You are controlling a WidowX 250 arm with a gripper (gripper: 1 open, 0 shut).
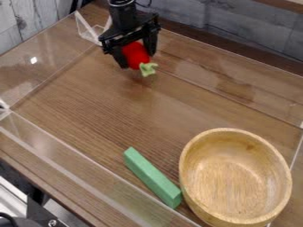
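My black gripper (129,44) is at the top centre of the camera view, over a red object (135,55) with a pale green part (147,68) at its lower end. The gripper's fingers surround the red object; whether they are shut on it I cannot tell.
A green bar (153,177) lies at the bottom centre. A large round wooden bowl (235,175) sits at the bottom right. A clear plastic item (92,27) is at the back left, near the wall. The middle of the wooden surface is clear.
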